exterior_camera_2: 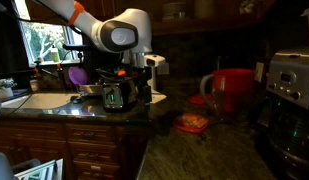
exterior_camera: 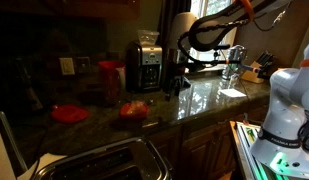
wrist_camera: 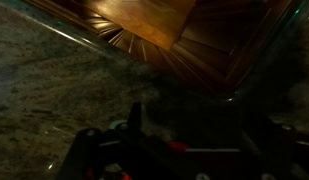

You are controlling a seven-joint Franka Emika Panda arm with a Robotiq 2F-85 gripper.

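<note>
My gripper [exterior_camera: 177, 90] hangs over the counter near its front edge, right of a red bowl [exterior_camera: 133, 109] in exterior view 1. Exterior view 2 places the gripper [exterior_camera_2: 148, 94] to the left of that bowl [exterior_camera_2: 191, 122], which has something orange in it. In the dim wrist view, two dark fingers [wrist_camera: 134, 115] stand well apart, so the gripper looks open. Nothing clear shows between them. A small red patch [wrist_camera: 179, 146] lies low in that view, mostly hidden by the gripper body; what it belongs to is unclear.
A red plate [exterior_camera: 69, 113] lies left on the counter. Behind the bowl stand a red pitcher [exterior_camera: 111, 78] and a coffee maker [exterior_camera: 149, 65]. The sink [exterior_camera: 109, 165] is at the back left, by the window, in exterior view 2. A toaster [exterior_camera_2: 116, 93] stands behind the arm. Bare counter [exterior_camera_2: 209, 158] stretches before the bowl.
</note>
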